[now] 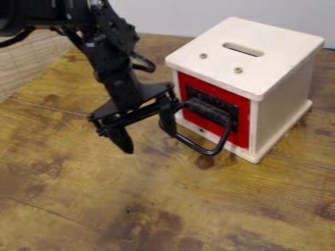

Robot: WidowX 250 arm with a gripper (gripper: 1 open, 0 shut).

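My black gripper (147,125) hangs left of a white box (272,103) with a red front panel (197,85). It is tilted, its two fingers spread apart with nothing seen between them, one low at the left, the other raised toward the box. A black bar handle (207,151) sticks out from a black fitting (210,106) on the red panel, close beside the gripper's right finger. Whether they touch is unclear.
The wooden table (92,201) is clear in front and to the left. A woven mat (22,61) lies at the back left. A pale wall stands behind.
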